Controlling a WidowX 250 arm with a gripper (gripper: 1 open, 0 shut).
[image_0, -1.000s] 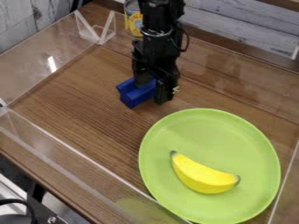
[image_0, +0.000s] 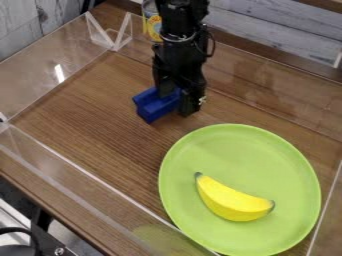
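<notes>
The black robot gripper (image_0: 179, 92) is lowered at the upper middle, over the right part of a blue block (image_0: 152, 105) on the wooden table. Its fingertips are dark and partly overlap the block, so contact is unclear. A yellow banana (image_0: 233, 200) lies on a large green plate (image_0: 241, 150) at the lower right.
Clear plastic walls (image_0: 54, 155) edge the table at the left and front. A white wooden wall (image_0: 274, 30) runs along the back, with a yellow object (image_0: 152, 25) behind the arm. The table left of the block is clear.
The gripper has shifted very slightly over the block. The banana and plate have not moved.
</notes>
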